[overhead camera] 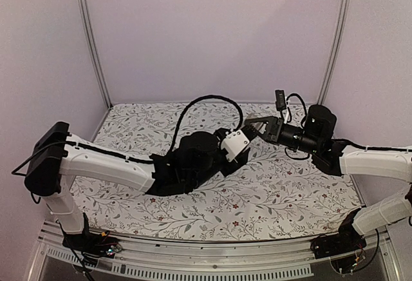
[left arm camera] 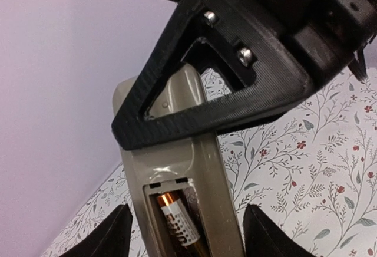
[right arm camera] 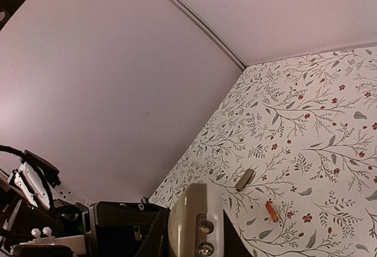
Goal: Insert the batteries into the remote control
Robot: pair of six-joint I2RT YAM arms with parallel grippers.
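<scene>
The grey remote (left arm camera: 153,162) is held up in the air by my right gripper (overhead camera: 257,123), which is shut on its upper end. In the left wrist view its battery compartment faces me, with one battery (left arm camera: 179,224) lying in it. My left gripper is open, its two fingertips at either side of the compartment's lower part; whether they touch it is unclear. In the right wrist view the remote's end (right arm camera: 194,221) fills the bottom middle. A small grey piece (right arm camera: 244,179), perhaps the cover, and an orange battery (right arm camera: 271,211) lie on the table.
The flowered tabletop (overhead camera: 141,216) is mostly clear around the arms. Pale walls (overhead camera: 206,36) stand at the back and both sides. The left arm's body hides the middle of the table in the top view.
</scene>
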